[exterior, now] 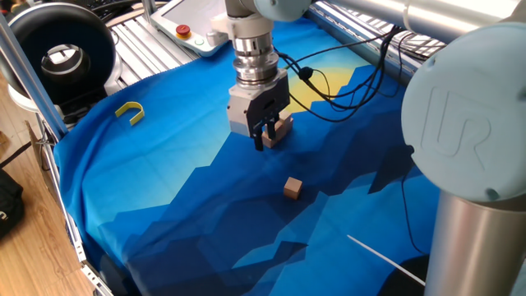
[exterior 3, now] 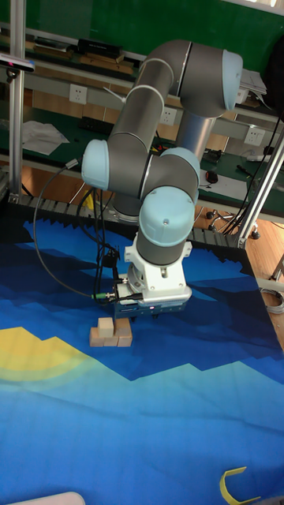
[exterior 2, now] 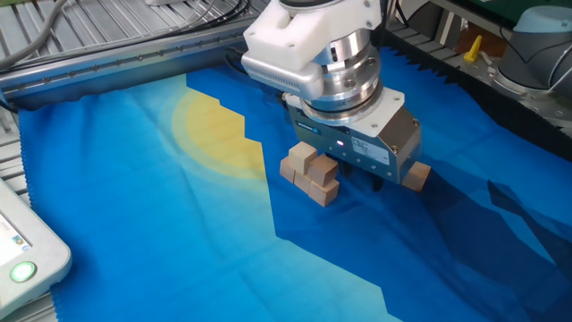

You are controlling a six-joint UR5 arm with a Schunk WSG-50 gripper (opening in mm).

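A small stack of wooden blocks (exterior 2: 323, 193) stands on the blue cloth, with a lower row and two blocks on top. My gripper (exterior 2: 362, 181) is beside this stack, pointing down, its two dark fingers (exterior: 258, 138) apart and nothing visible between them. From exterior view 1, the gripper partly hides the stack (exterior: 281, 131). A single loose wooden cube (exterior: 292, 188) lies on the cloth, clear of the stack; in exterior view 2 this cube (exterior 2: 417, 176) shows partly behind the gripper body. Exterior view 3 shows the stack (exterior 3: 110, 340) just in front of the gripper, whose fingers are hidden there.
A yellow curved piece (exterior: 130, 112) lies far from the blocks. Black cables (exterior: 362, 99) hang near the arm. A teach pendant (exterior: 193, 29) rests by the table edge, and a thin white rod (exterior: 385, 259) lies near the base. Much of the cloth is free.
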